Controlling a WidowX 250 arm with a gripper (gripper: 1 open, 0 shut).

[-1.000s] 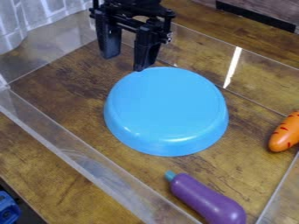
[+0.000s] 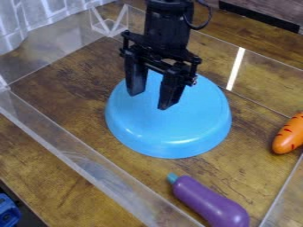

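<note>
The black gripper hangs from the top centre over a large upturned light blue bowl or lid, its two dark fingers apart at the back part of the blue surface. Whether they touch it is hard to tell. Nothing shows held between them. The blue object lies on a brown wooden surface in the middle of the view.
An orange carrot lies at the right edge and a purple eggplant at the front right. Clear plastic walls run along the left, front and right. A blue item sits at the lower left corner. Bare wood lies left of the blue object.
The gripper has come down and forward from the back of the scene over the rear of the blue object. The other objects have not moved.
</note>
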